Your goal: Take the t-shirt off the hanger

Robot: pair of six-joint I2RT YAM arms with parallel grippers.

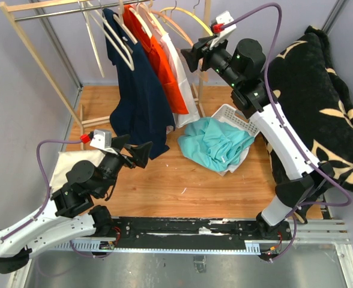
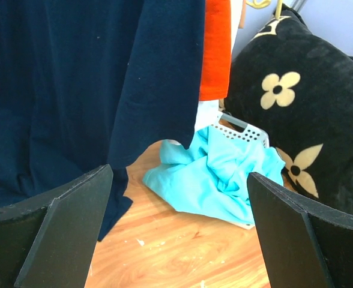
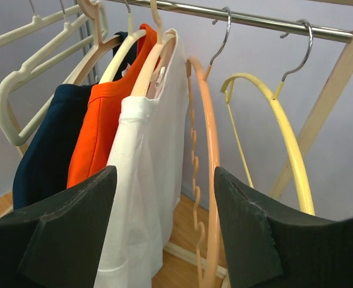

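Note:
On the rack hang a navy t-shirt [image 1: 141, 96], an orange-red t-shirt [image 1: 159, 72] and a white t-shirt [image 1: 178, 75], each on a pale hanger. In the right wrist view the white t-shirt [image 3: 143, 174] drapes over its tan hanger [image 3: 151, 65], at the left side of my open right gripper. A bare peach hanger [image 3: 210, 138] stands in that view near the right finger, and nothing is gripped. My left gripper [image 1: 135, 149] is open in front of the navy t-shirt's lower part, apart from it.
A turquoise cloth [image 1: 215, 144] lies in a white basket [image 1: 239, 120] on the wooden floor [image 1: 164, 189]. A yellow hanger [image 3: 281, 120] hangs empty near the rack's right post. A black patterned cushion [image 1: 311, 90] fills the right side. Clear floor lies in front of the shirts.

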